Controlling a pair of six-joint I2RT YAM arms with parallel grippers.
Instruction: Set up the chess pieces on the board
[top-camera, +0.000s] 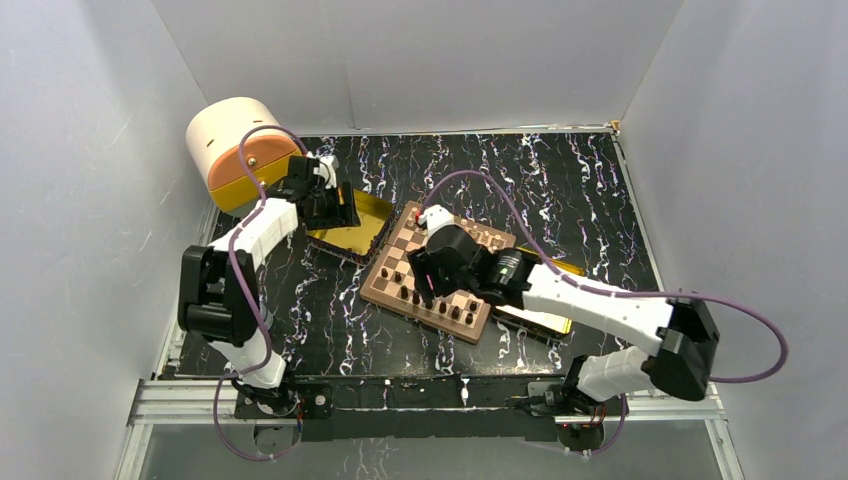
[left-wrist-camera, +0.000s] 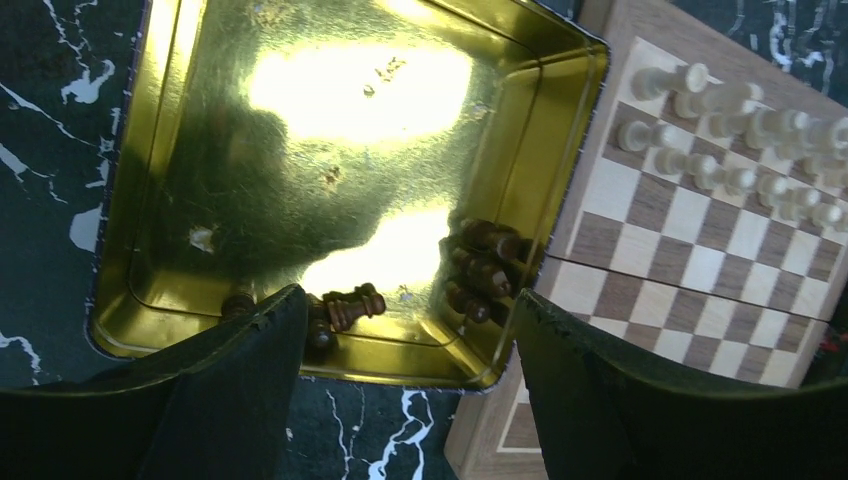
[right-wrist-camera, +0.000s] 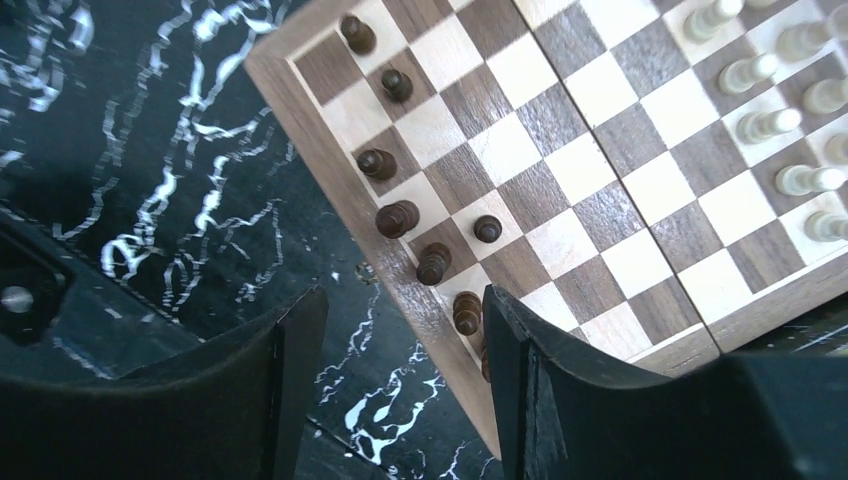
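Observation:
The wooden chessboard (top-camera: 372, 290) lies turned at an angle at the table's middle. Several dark pieces (right-wrist-camera: 397, 218) stand along its near edge, with a few dark pawns (right-wrist-camera: 487, 229) a row further in. Pale pieces (left-wrist-camera: 735, 120) fill rows on the far side. My right gripper hovers over the near edge, its fingers apart and nothing between them. Over the left gold tray (left-wrist-camera: 335, 376) hangs my left gripper, open and empty. In that tray lie several dark pieces (left-wrist-camera: 486, 272) in the right corner and a few more near the front wall.
A second gold tray (top-camera: 548, 325) sits right of the board, partly under my right arm. A rounded drawer box (top-camera: 225, 140) stands at the back left. The dark marble table (top-camera: 590, 200) is bare at the back right.

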